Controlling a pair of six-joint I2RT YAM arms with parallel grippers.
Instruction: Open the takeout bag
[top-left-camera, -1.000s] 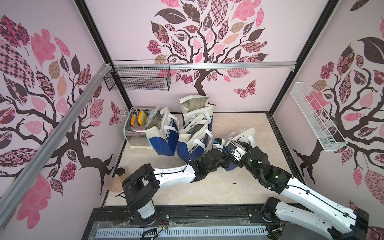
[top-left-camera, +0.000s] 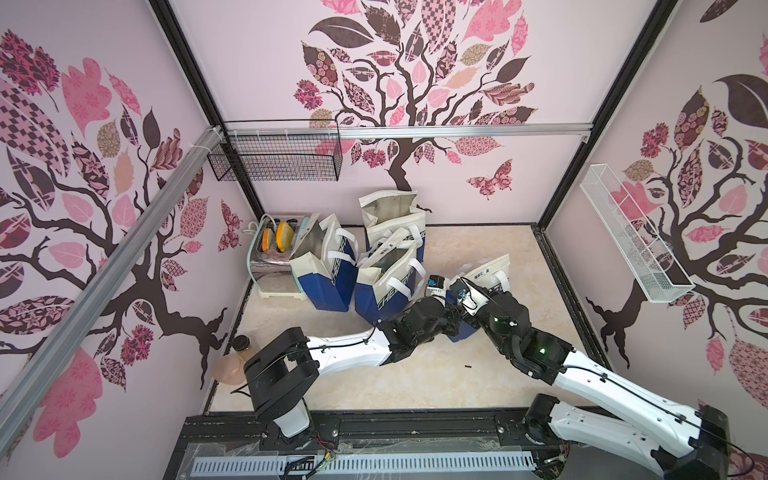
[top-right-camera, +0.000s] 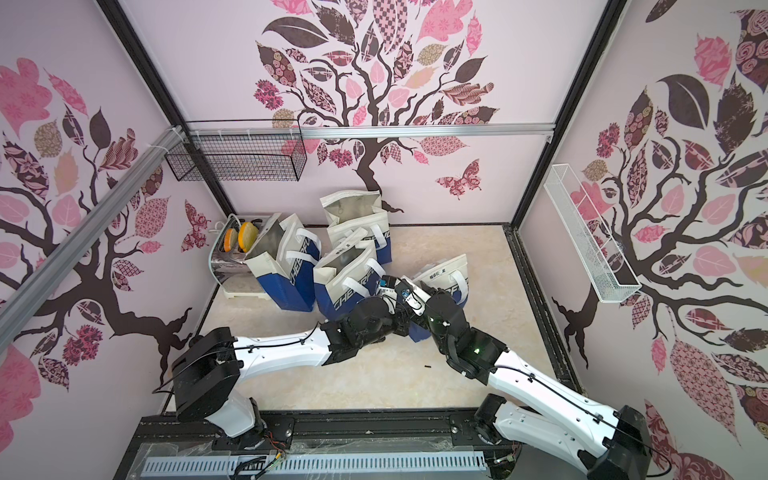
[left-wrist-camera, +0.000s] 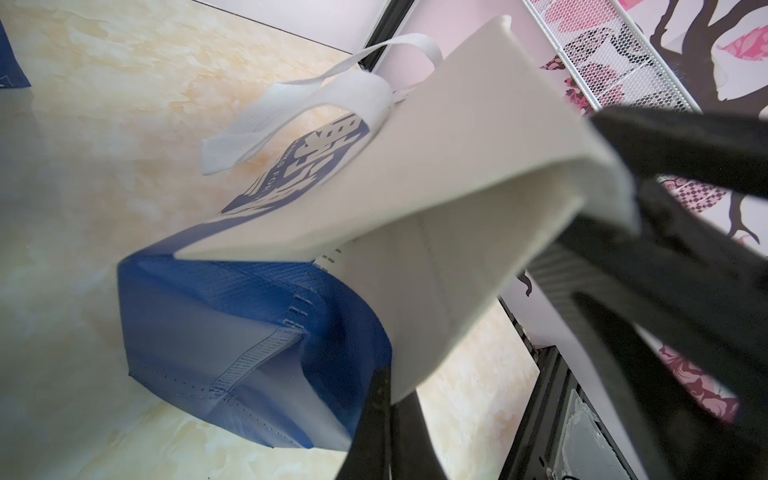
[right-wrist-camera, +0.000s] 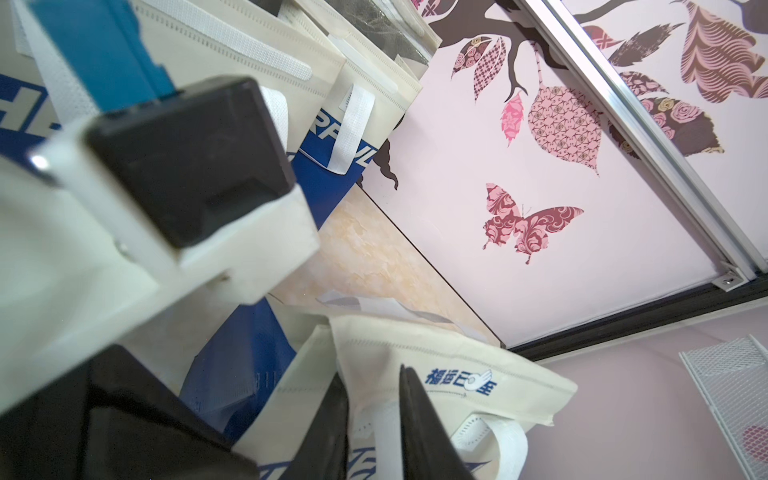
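A blue-and-white takeout bag (top-left-camera: 492, 268) stands on the right of the table, under both arms, its cream top folded over with white handles hanging. My left gripper is at the bag's near side, fingers shut at the lower edge of the cream flap (left-wrist-camera: 432, 160); whether fabric is between them is unclear. My right gripper reaches over the bag's cream top, with white material visible between or behind its fingertips; its grip is unclear. In both top views the gripper tips are mostly hidden by the arms.
Several other blue-and-white bags (top-left-camera: 324, 272) stand at the left and back, beside a rack with yellow items (top-left-camera: 284, 237). A brown bottle (top-left-camera: 232, 364) is at the front left. A mesh basket (top-left-camera: 636, 240) hangs on the right wall. The front-middle table (top-left-camera: 424, 384) is clear.
My right arm has shifted very slightly over the bag. The left arm and the other bags look unchanged.
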